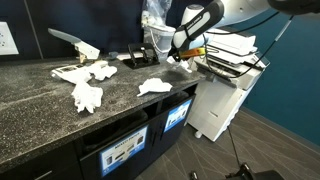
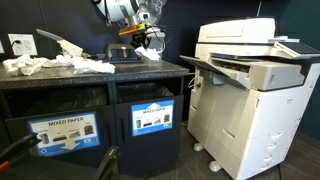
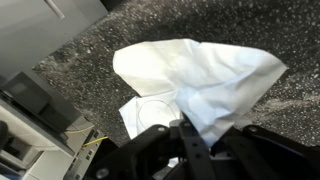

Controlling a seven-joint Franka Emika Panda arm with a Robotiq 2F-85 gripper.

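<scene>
A crumpled white paper or cloth piece is pinched in my gripper, its loose part spreading out over the dark speckled counter in the wrist view. The fingertips are largely covered by it. In exterior view 1 my gripper hangs over the counter's far right end, with the white piece below it. Several other crumpled white pieces lie on the counter, among them one at the front and a flatter one near the edge.
A white printer stands right of the counter, with a gap of floor between. Bins with blue labels sit under the counter. A black tray and a clear plastic bag are at the back.
</scene>
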